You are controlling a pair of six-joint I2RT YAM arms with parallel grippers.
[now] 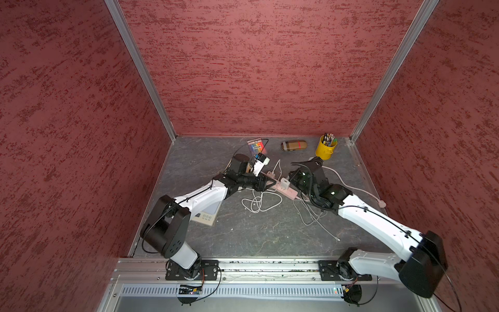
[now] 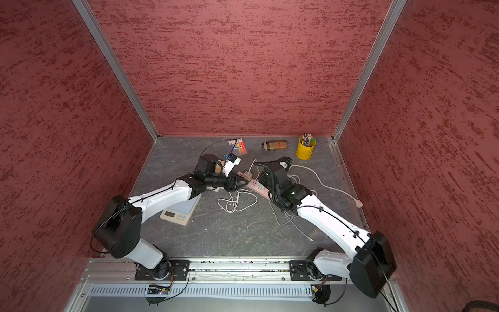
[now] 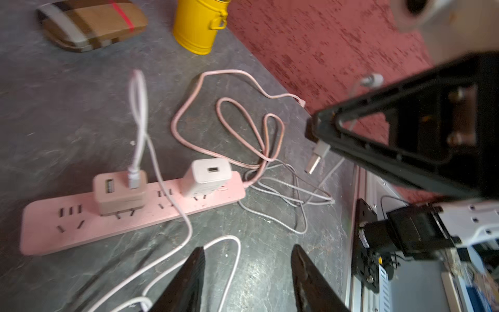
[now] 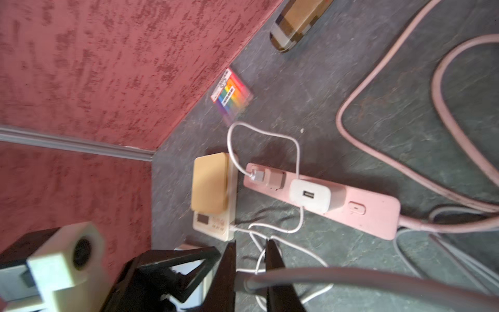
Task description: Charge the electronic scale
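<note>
A pink power strip [image 3: 135, 210] lies mid-table. Two adapters sit in it: a pinkish one [image 3: 120, 192] with a white cable plugged into its top, and a white one [image 3: 205, 179] with its USB port showing empty. My right gripper is shut on a grey-white USB cable; its metal plug [image 3: 314, 161] sticks out past the fingers in the left wrist view. Part open, my left gripper has nothing between its fingers, left of the white adapter. A pale electronic scale [image 2: 179, 213] lies under the left arm. A yellow-topped scale [image 4: 212, 192] has a cable at its side.
Loose white cable [image 1: 260, 202] coils in front of the strip. A yellow pencil bucket [image 1: 326, 149], a plaid case [image 1: 294, 145] and a rainbow packet [image 1: 256, 146] stand at the back. The front middle of the table is clear.
</note>
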